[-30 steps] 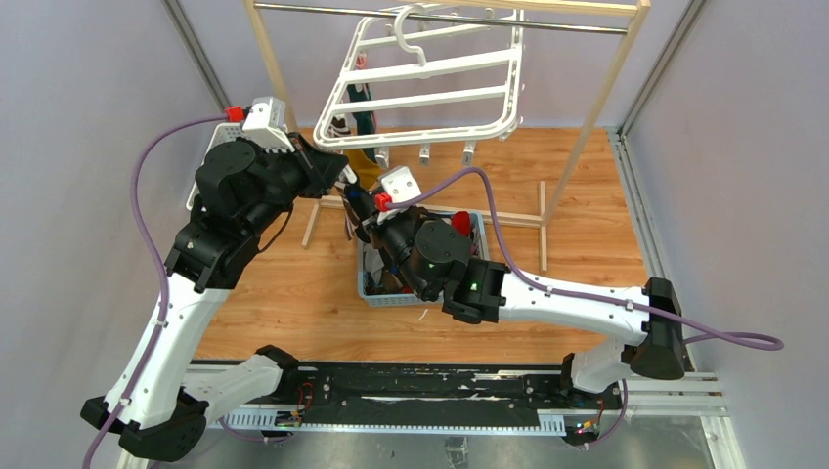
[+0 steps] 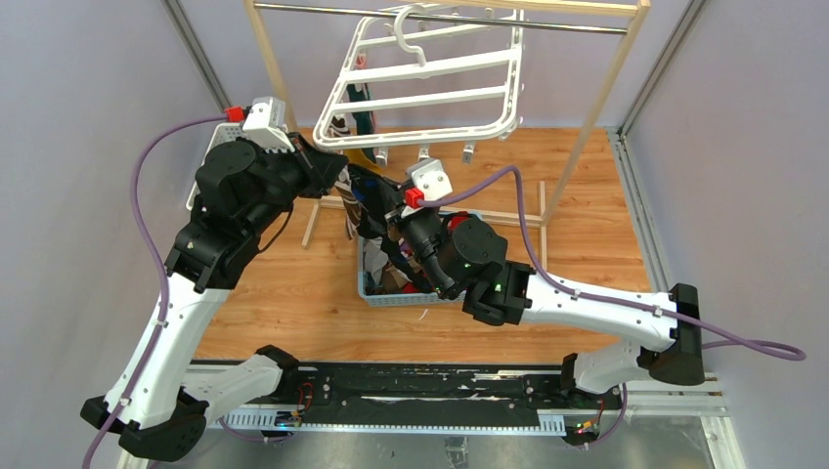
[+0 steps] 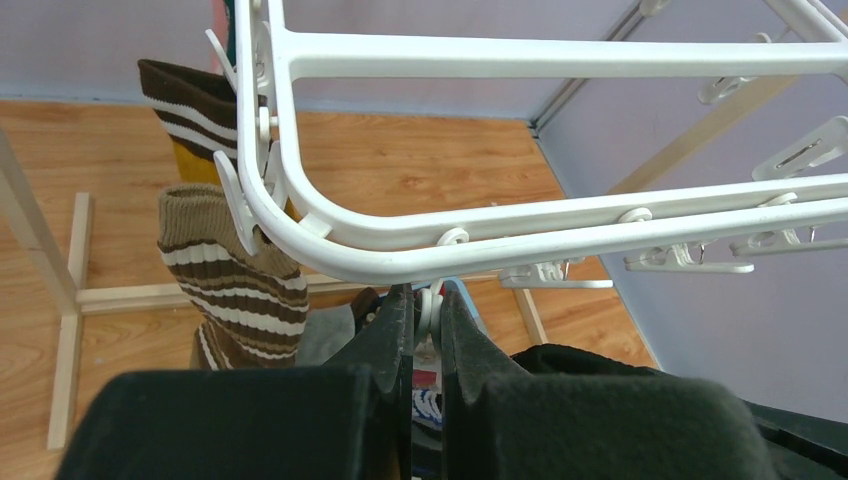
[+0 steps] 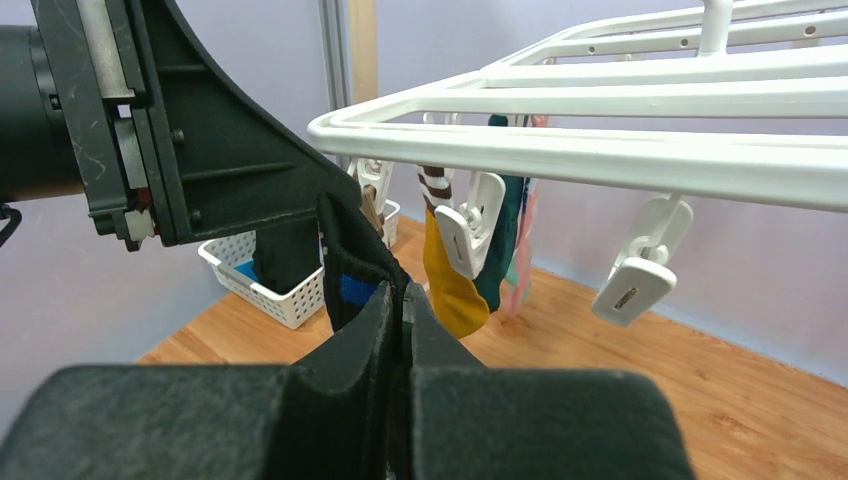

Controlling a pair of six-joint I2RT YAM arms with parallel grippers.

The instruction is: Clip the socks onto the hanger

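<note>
The white hanger (image 2: 420,103) hangs from a metal rail, with clips along its edges. In the left wrist view my left gripper is shut on a white clip (image 3: 436,296) beneath the hanger's near corner. A black sock with a blue patch (image 4: 356,280) stretches from beside the left gripper's tips to my right gripper, which is shut on its edge. Whether the clip grips the sock is hidden behind the left fingers. A brown striped sock (image 3: 240,280) and a mustard sock (image 4: 450,280) hang on the hanger's left side.
Empty clips (image 4: 640,262) hang along the front bar to the right. A blue basket of socks (image 2: 396,299) stands on the wooden floor below. A white basket (image 4: 290,302) is behind on the left. Wooden stand legs (image 2: 587,117) flank the hanger.
My right arm has shifted to the right, away from the left gripper. More of the black sock now shows, drawn out between the two grippers. The left arm has stayed still.
</note>
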